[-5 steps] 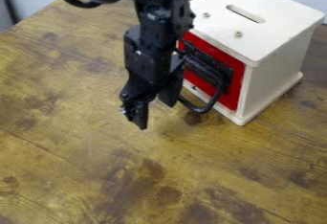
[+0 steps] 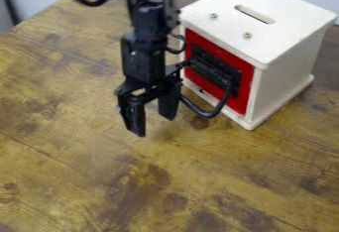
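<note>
My black gripper [image 2: 149, 109] hangs over the wooden table just left of a white wooden box [image 2: 281, 58], its two fingers apart and pointing down with nothing seen between them. The box has a slot and brass-coloured knobs on top and a red front panel [image 2: 201, 48] carrying black hardware, partly hidden behind the arm and its cable.
The bare wooden table [image 2: 79, 167] is clear to the left and in front. A pale wall stands at the back.
The arm's upper part has shifted back and its fingers have turned and moved slightly, now appearing more spread. The box stays where it was.
</note>
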